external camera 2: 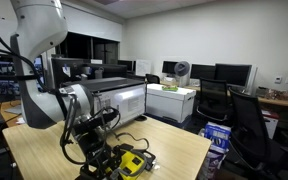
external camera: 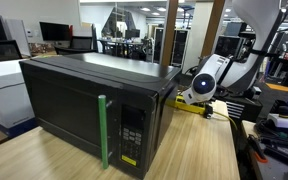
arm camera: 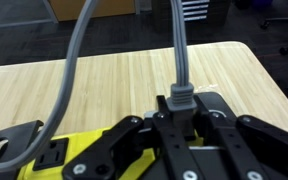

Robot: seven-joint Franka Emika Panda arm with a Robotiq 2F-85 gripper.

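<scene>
In the wrist view a grey plug (arm camera: 182, 101) on a grey cable stands between the fingers of my gripper. Whether the fingers press on it is not clear; its lower end is hidden by them. Below and to the left lies a yellow power strip (arm camera: 81, 146) with a black socket (arm camera: 54, 153), partly covered by the gripper. From outside, the gripper (external camera: 197, 98) is low over the table beside the yellow strip (external camera: 186, 112). The second exterior view shows the yellow strip (external camera 2: 135, 163) among the dark gripper parts.
A black microwave (external camera: 89, 108) takes up much of the table, left of the arm. Bare wooden tabletop (external camera: 189, 150) lies in front. The loose cable (arm camera: 71, 80) arcs across the wrist view. Office chairs (external camera 2: 249, 125) stand beyond the table.
</scene>
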